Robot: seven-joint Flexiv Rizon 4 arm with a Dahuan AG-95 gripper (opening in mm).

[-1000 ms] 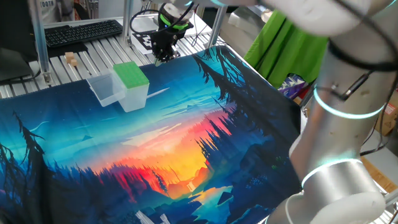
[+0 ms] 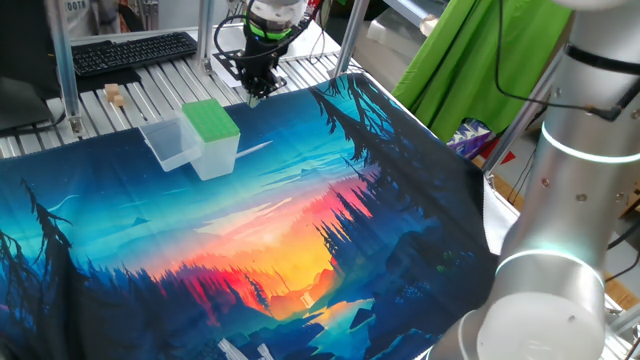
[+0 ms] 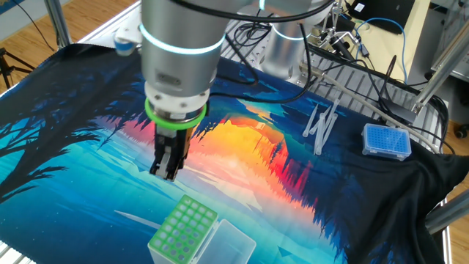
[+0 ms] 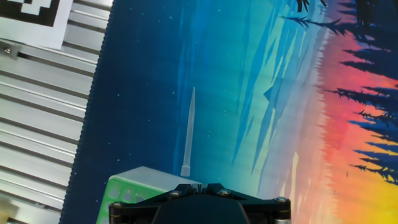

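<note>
A clear, pointed plastic tube (image 4: 189, 140) lies flat on the printed cloth beside a box with a green perforated rack top (image 3: 183, 229). In exterior view 1 the same green-topped box (image 2: 212, 122) stands near the cloth's far edge, its clear lid (image 2: 170, 143) open to one side. My gripper (image 3: 165, 176) hangs above the cloth, pointing down, apart from both the box and the tube. At the bottom of the wrist view its black fingers meet in the middle with nothing visible between them. The box is partly hidden behind the gripper there.
Several clear tubes (image 3: 320, 130) lie together across the cloth, near a blue tip rack (image 3: 386, 141) in a clear box. A keyboard (image 2: 135, 53) and a small wooden block (image 2: 114, 95) rest on the slatted metal table. The cloth's middle is clear.
In exterior view 1 the arm's large links have shifted right, and the gripper has moved slightly left and up in the picture. The box and tube have stayed in place.
</note>
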